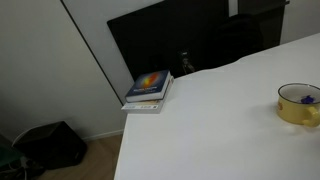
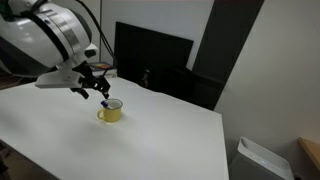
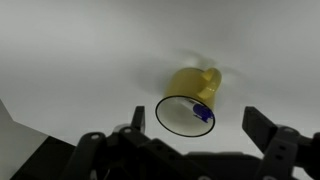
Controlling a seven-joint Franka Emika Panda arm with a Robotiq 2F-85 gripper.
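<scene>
A yellow mug [image 2: 111,113] with a dark rim stands upright on the white table, its handle showing on the left in exterior view 2. Something blue-purple [image 3: 203,112] lies inside it, against the wall; its shape is too small to make out. My gripper [image 2: 94,95] hovers above the table close beside the mug. In the wrist view its two fingers [image 3: 262,128] are spread wide and the mug's mouth [image 3: 185,117] appears between and beyond them. Nothing is held. In exterior view 1 the mug [image 1: 296,104] sits at the right edge, and the gripper is out of frame.
Stacked books [image 1: 148,87] lie at the table's far corner in exterior view 1. A dark screen [image 2: 150,57] stands behind the table. Most of the white tabletop [image 1: 210,125] is bare. A grey bin [image 2: 262,160] is off to the right in exterior view 2.
</scene>
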